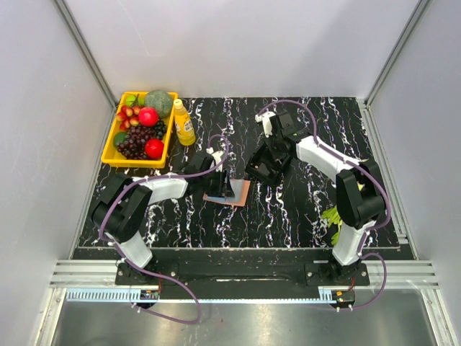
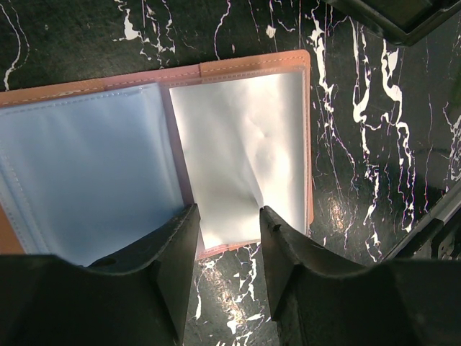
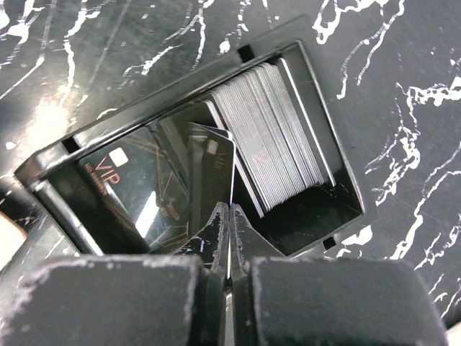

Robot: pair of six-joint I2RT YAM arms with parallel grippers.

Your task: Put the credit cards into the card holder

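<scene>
The open card holder (image 2: 122, 173) lies flat, a blue pocket on its left, a white pocket (image 2: 238, 151) on its right. My left gripper is over the seam between them, fingertips apart; whether anything is between them is unclear. At the upper right of the top view sits the black card box (image 1: 263, 167); in the right wrist view it shows a stack of card edges (image 3: 266, 133) and a flat VIP card (image 3: 137, 180). My right gripper is shut at the edge of an upright black card (image 3: 210, 169) in the box.
A yellow basket of fruit (image 1: 112, 155) and a yellow bottle (image 1: 183, 126) stand at the back left. A green leafy vegetable lies at the right, partly under the right arm. The front middle of the marble table is clear.
</scene>
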